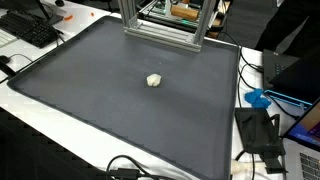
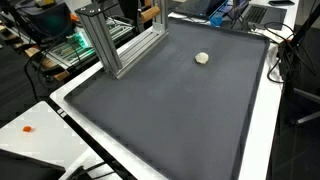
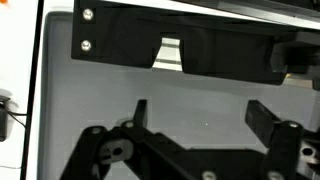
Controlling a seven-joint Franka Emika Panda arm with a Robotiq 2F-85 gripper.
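A small, pale, roundish object point(image 1: 153, 79) lies alone on the grey mat point(image 1: 90, 95). From the second exterior view, the same pale object point(image 2: 201, 58) appears toward the mat's far end. My gripper is open in the wrist view, its two dark fingers set wide apart. Only bare grey surface shows between them, and the pale object is outside that view. Neither exterior view shows the gripper's fingers clearly.
A metal frame point(image 1: 165, 33) stands at the mat's edge. A dark plate with bolts point(image 3: 120, 38) crosses the upper wrist view. A keyboard point(image 1: 32, 28), blue item point(image 1: 257, 98) and laptop point(image 1: 304, 125) lie off the mat. Most of the mat is clear.
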